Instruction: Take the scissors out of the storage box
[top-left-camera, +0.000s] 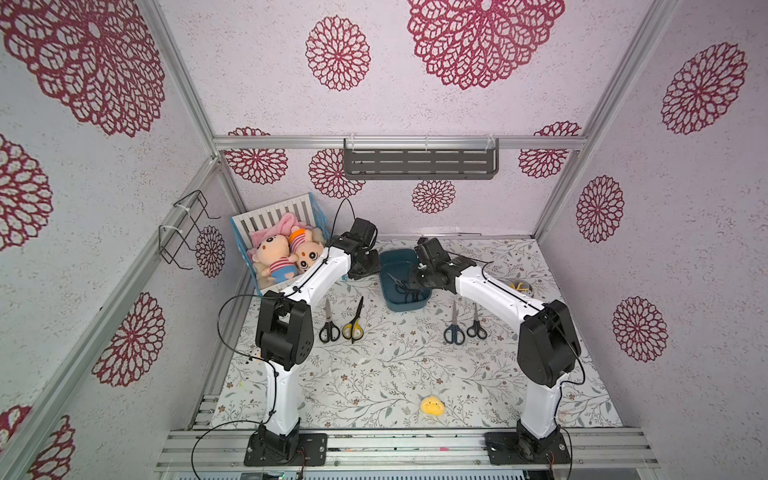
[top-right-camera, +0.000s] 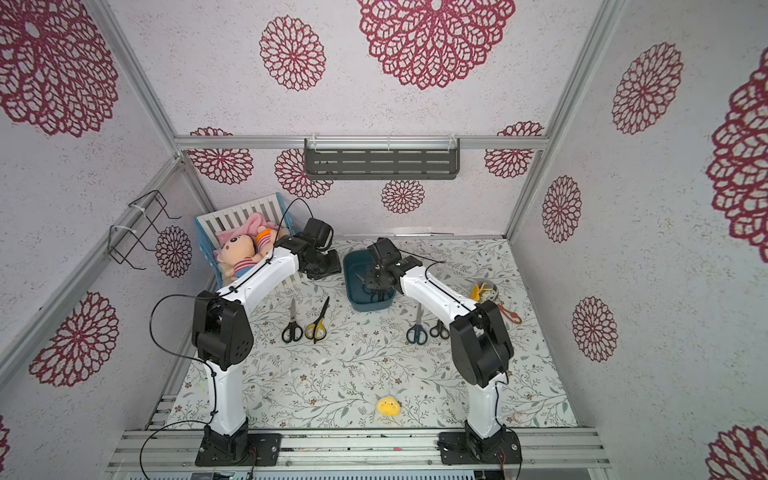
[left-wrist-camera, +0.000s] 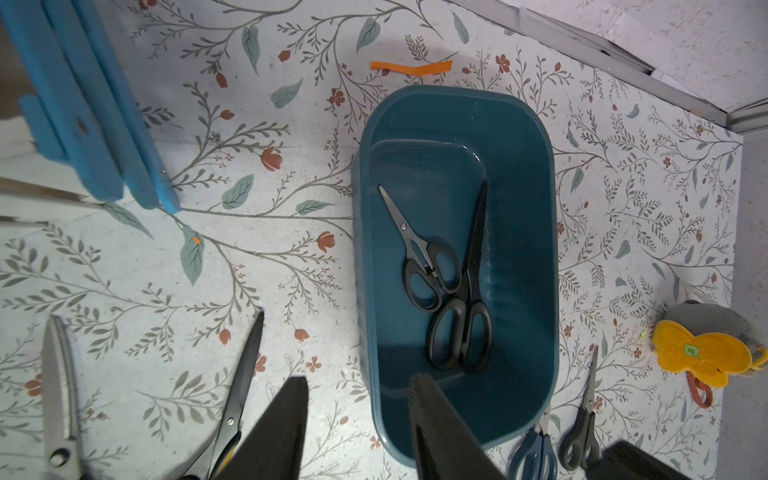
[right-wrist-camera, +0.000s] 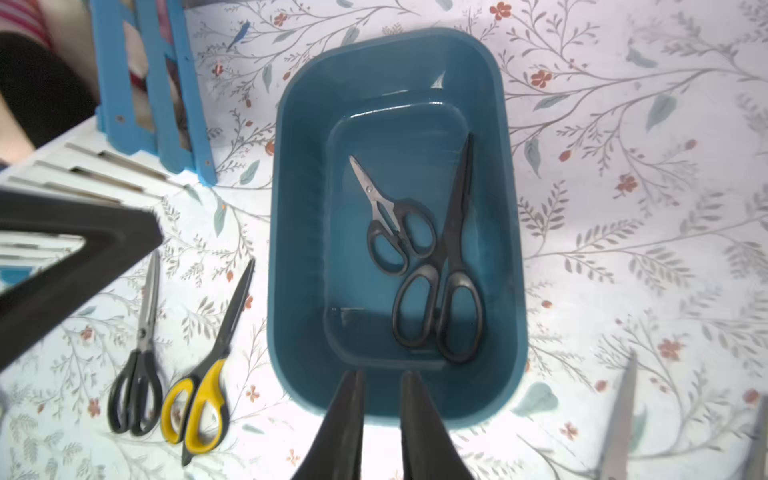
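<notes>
In the teal storage box lie a small silver-bladed scissors and a larger black scissors, also clear in the right wrist view. My left gripper is open above the box's left side, with nothing between its fingers. My right gripper hangs over the box's near end, its fingers part open and empty. Outside the box, black scissors and yellow-black scissors lie on the left; two more pairs lie on the right.
A crate of plush toys fills the back left. A yellow-topped cup sits at the right. A small yellow toy lies at the front middle, where the table is mostly clear. A grey rack hangs on the back rail.
</notes>
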